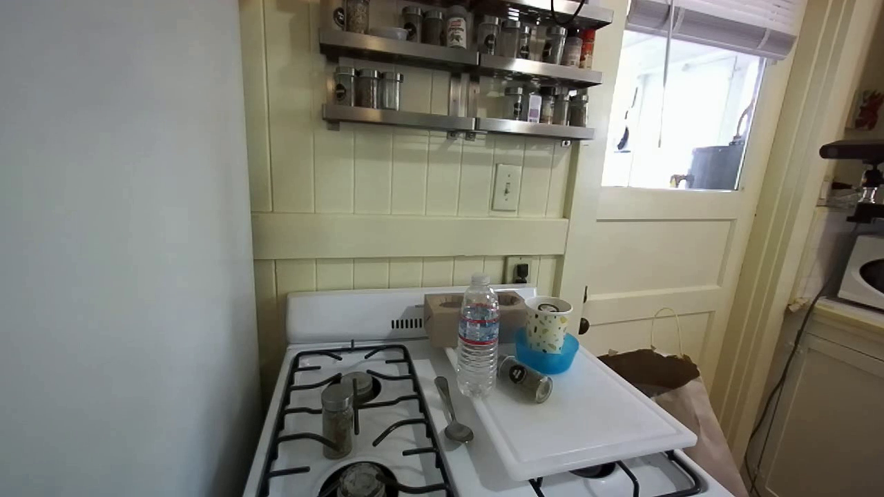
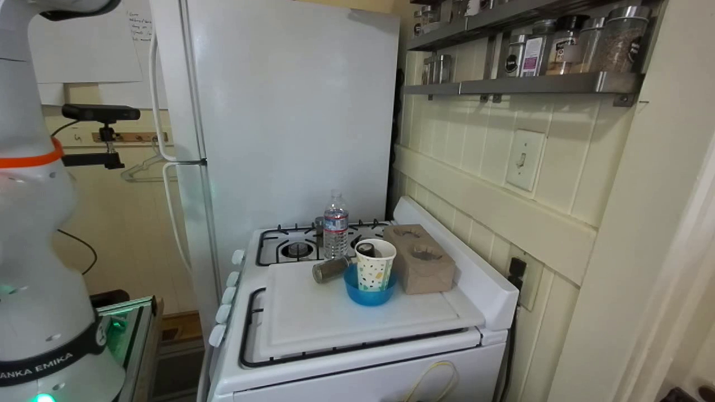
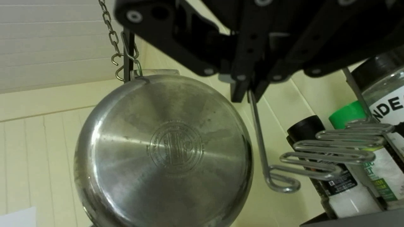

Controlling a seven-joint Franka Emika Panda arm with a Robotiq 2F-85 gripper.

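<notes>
In the wrist view my gripper is shut, its dark fingers (image 3: 237, 92) close together around one thin metal shank of a wire masher (image 3: 261, 140). The masher's zigzag wire end spreads to the lower right, in front of some bottles, and a second shank rises at the far right. To the left, a round steel pan (image 3: 163, 151) shows its underside, close beside the masher. Neither exterior view shows the gripper; only the lower arm (image 2: 33, 234) stands at the left of exterior view 2.
A chain (image 3: 109, 28) with hooks hangs by the pan. Bottles with black (image 3: 305, 128) and green (image 3: 347, 113) caps stand on a shelf at right. The stove holds a water bottle (image 1: 478, 339), a patterned cup (image 1: 547, 327) in a blue bowl (image 1: 559, 357), jars and a spoon (image 1: 452, 418).
</notes>
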